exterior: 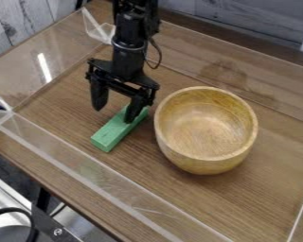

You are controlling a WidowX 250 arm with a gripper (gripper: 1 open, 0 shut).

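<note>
The black robot arm hangs from the upper middle, its gripper (133,100) low over a green block (113,134) that lies on the wooden table, beside a round wooden bowl (204,132). The gripper's fingers look apart, around or just above the upper end of the block. Whether they touch it I cannot tell.
The bowl takes up the right of the middle, close to the block. The table (65,180) is bare at the lower left and at the back right. Dark cables lie at the left edge.
</note>
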